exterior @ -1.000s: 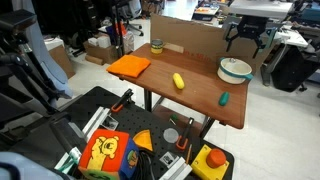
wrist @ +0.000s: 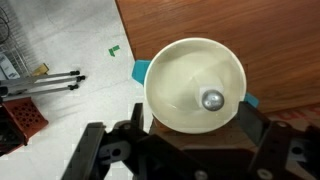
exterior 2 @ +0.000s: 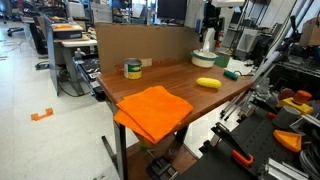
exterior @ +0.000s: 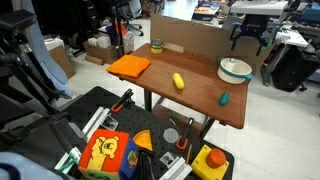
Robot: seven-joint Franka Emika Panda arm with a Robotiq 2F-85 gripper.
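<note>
A white pot with teal handles stands at the table's far right corner. Above it hangs my gripper, its fingers open and well apart. The wrist view looks down into the pot, whose pale inside holds a small white object with a grey round end. That object lies farther into the picture than the dark fingers, and neither finger touches it. In exterior view 2 something white rises above the pot.
A yellow item, a dark green item, an orange cloth and a can lie or stand on the wooden table. A brown panel borders its back. The table's middle is mostly bare.
My gripper has shifted slightly to the right over the pot in exterior view 1. The pot and the other table items stay where they were.
</note>
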